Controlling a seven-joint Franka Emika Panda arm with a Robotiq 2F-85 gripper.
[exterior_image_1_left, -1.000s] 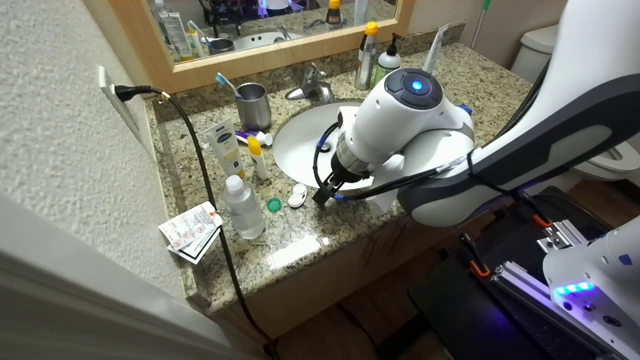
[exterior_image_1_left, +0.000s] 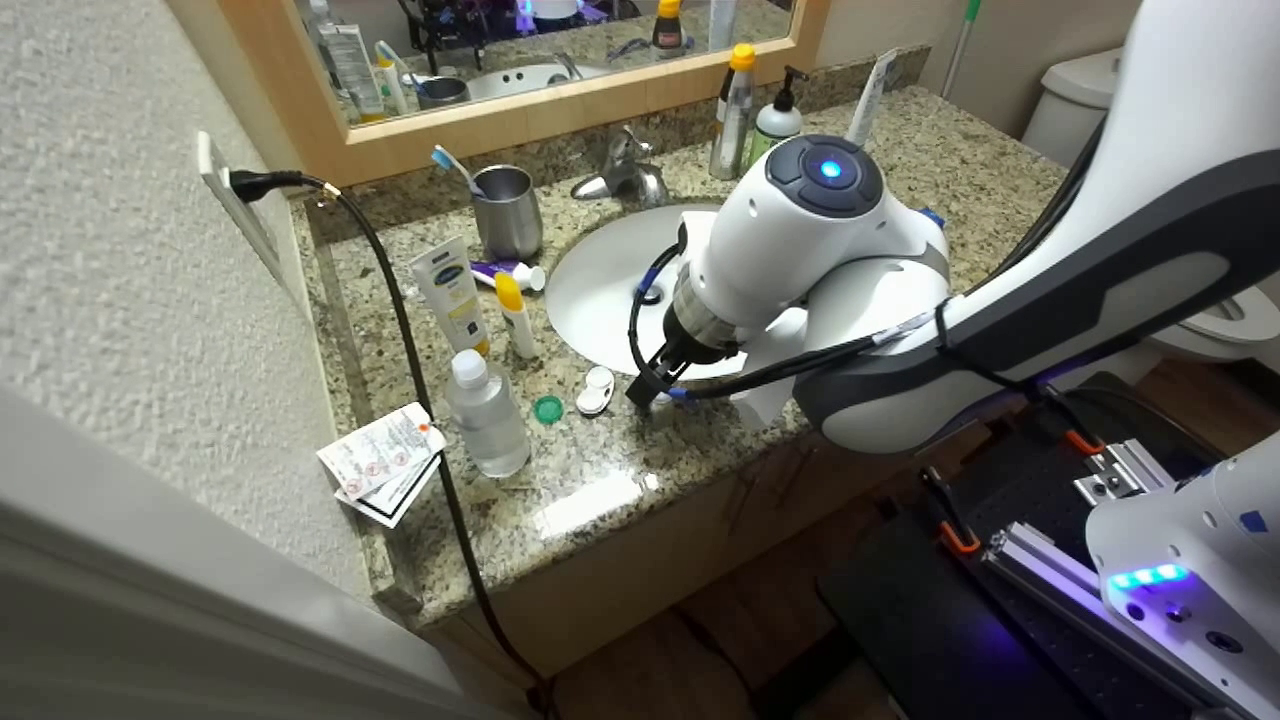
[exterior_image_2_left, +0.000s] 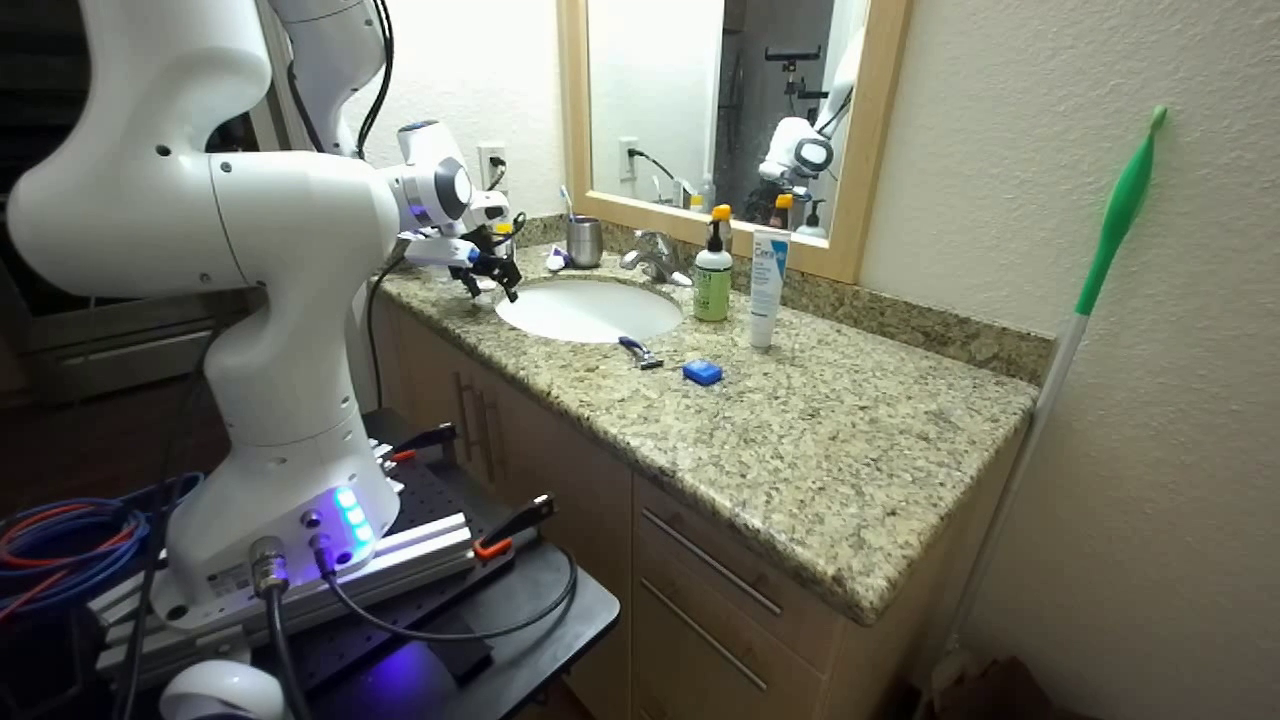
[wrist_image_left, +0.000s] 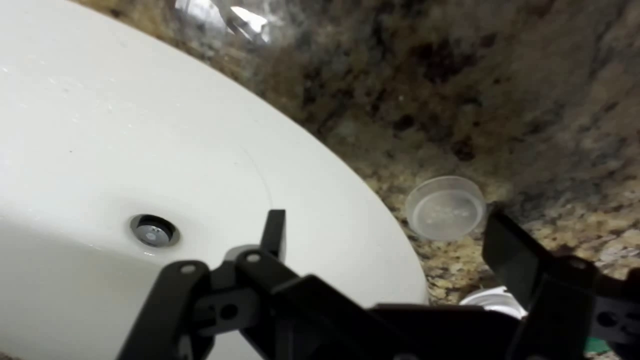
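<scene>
My gripper stands open, its two dark fingers wide apart with nothing held. In the wrist view, one finger (wrist_image_left: 274, 234) is over the white sink basin (wrist_image_left: 312, 180) and the other lies over the granite. A small round translucent cup or cap (wrist_image_left: 445, 208) sits on the counter by the basin's rim, close to the right finger. Part of a white contact lens case (wrist_image_left: 495, 301) shows below it, partly hidden by the gripper. In exterior view 1 that case (exterior_image_1_left: 595, 391) lies left of the gripper, beside a green cap (exterior_image_1_left: 548, 409).
A clear bottle (exterior_image_1_left: 487, 414), a yellow-capped tube (exterior_image_1_left: 513, 316) and a metal cup (exterior_image_1_left: 507, 211) stand left of the sink. The faucet (exterior_image_1_left: 624, 178) rises behind it. Across the counter's far side are a soap bottle (exterior_image_2_left: 713, 276), a razor (exterior_image_2_left: 641, 352) and a blue box (exterior_image_2_left: 702, 372).
The arm's wrist has shifted very slightly in exterior view 1. Objects on the counter stay where they were.
</scene>
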